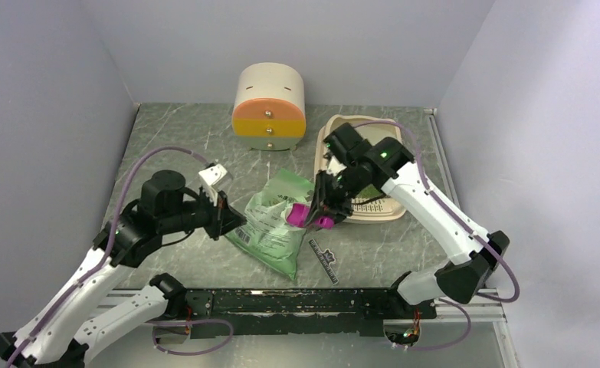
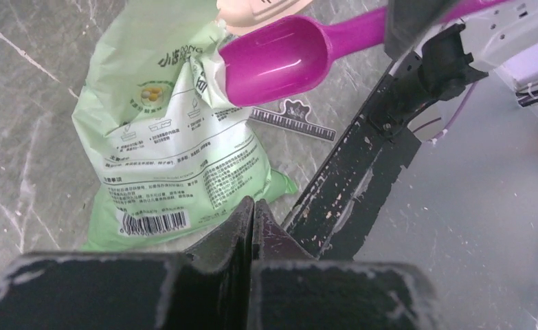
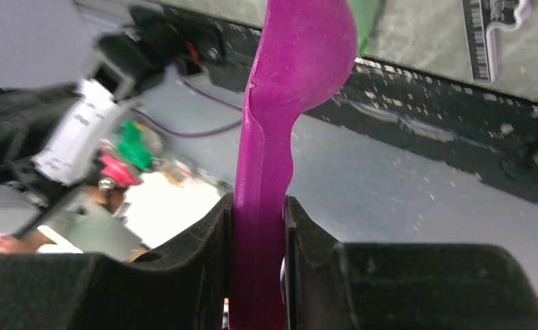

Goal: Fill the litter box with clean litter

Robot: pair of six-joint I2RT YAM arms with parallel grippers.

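The green litter bag (image 1: 270, 238) lies on the table, printed side up in the left wrist view. My right gripper (image 1: 319, 211) holds the magenta scoop by its handle, the fingers either side of it in the right wrist view. The scoop's bowl is at the bag's folded upper part, seen empty in the left wrist view. My left gripper is shut just left of the bag, with nothing visible between its fingertips. The cream litter box (image 1: 385, 215), with green litter in it, stands behind the right arm, partly hidden.
A cream cabinet (image 1: 269, 100) with coloured drawers stands at the back. A flat dark strip (image 1: 322, 261) lies right of the bag near the table's front edge. The table's back left is clear.
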